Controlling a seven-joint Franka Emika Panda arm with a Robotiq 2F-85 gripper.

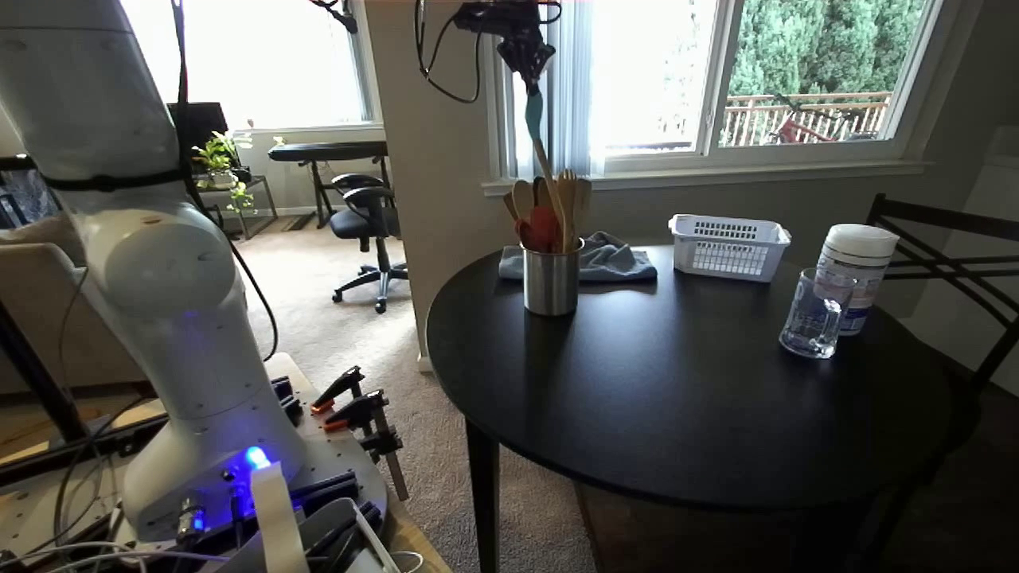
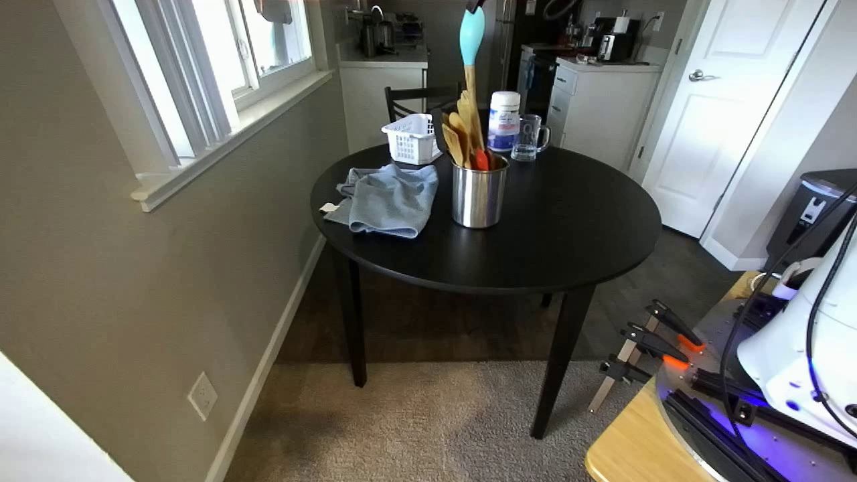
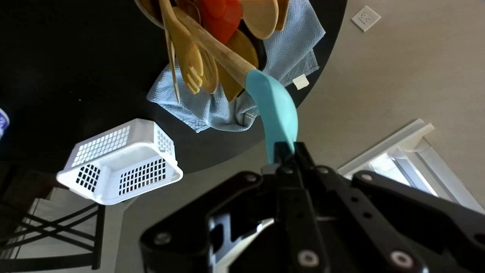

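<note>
In the wrist view my gripper is shut on the tip of a turquoise-headed utensil (image 3: 274, 102) with a wooden handle. Its handle slants down among the other utensils, and its lower end is hidden by them. The steel canister (image 2: 479, 195) stands upright on the black table, holding several wooden utensils (image 2: 455, 136) and a red one (image 1: 544, 230). From exterior view 1, the gripper (image 1: 532, 87) hangs above the canister with the turquoise head just beneath its fingers.
A crumpled blue-grey cloth (image 2: 394, 201) lies beside the canister. Farther along the round table (image 1: 669, 401) are a white basket (image 1: 731, 250), a white-lidded tub (image 1: 860, 250) and a glass mug (image 1: 812, 320). The table's front half is clear.
</note>
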